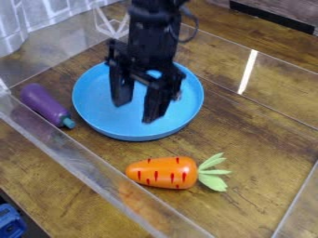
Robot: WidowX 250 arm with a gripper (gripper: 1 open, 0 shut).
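My dark gripper (147, 98) hangs over the blue plate (130, 125) in the middle of the view, its fingers pointing down and apart, with nothing visible between them. An orange toy carrot (165, 172) with pale green leaves lies on the wooden table in front of the plate. A purple toy eggplant (45, 104) lies to the left of the plate.
The wooden table (261, 121) is clear on the right. Clear wall-like strips cross the left side and lower left, and a small blue object (10, 223) sits at the lower left corner.
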